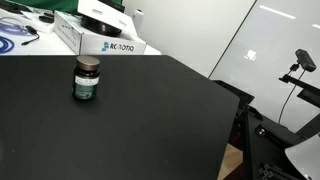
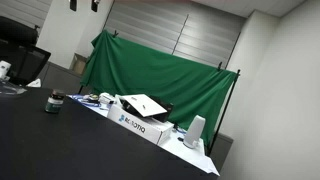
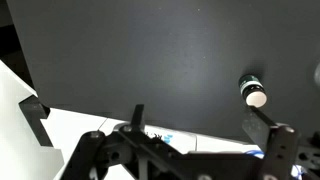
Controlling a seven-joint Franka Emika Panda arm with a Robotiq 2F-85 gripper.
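Note:
A small dark bottle (image 1: 87, 78) with a brown cap and a dark green label stands upright on the black table (image 1: 150, 120), left of centre in exterior view 1. Exterior view 2 has the same bottle (image 2: 55, 101) near the left edge. From above, in the wrist view, the bottle (image 3: 252, 90) shows its pale cap just beyond the right finger. My gripper is open, its two fingers wide apart and only bare table and the white edge beyond visible between them. Two dark fingertips (image 2: 73, 5) hang at the top left of exterior view 2, well above the table.
A white printed box (image 1: 105, 42) with a device on top sits beyond the table's far edge. Blue cables (image 1: 15, 30) lie to its left. At the right stand a dark bracket (image 1: 300, 65) and a white panel (image 1: 265, 50). Most of the tabletop is clear.

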